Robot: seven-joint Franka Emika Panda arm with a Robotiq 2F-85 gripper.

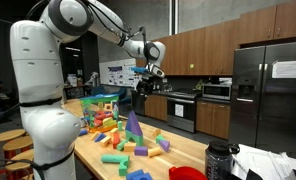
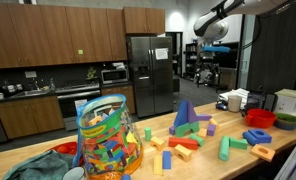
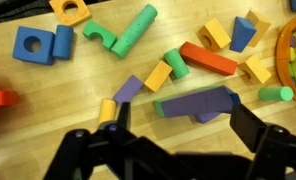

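My gripper stands open above the table, with one dark finger at each side of the wrist view and nothing held between them. Below, in that gap, shows a tall purple wedge (image 3: 195,102) with a green edge; a second purple piece peeks out beneath it. From the side, the purple wedge (image 1: 135,124) rises upright among the blocks, with the gripper (image 1: 138,102) in the air over the table. Around it lie a red block (image 3: 208,58), a long green cylinder (image 3: 136,30), a blue block (image 3: 30,46) and an orange cylinder (image 3: 107,110).
A colourful mesh bin (image 2: 110,145) full of blocks stands at one side of the table. A red bowl (image 1: 186,173), a black canister (image 1: 219,160) and white papers (image 1: 263,163) sit toward the other side. Bare wood shows at the wrist view's lower left.
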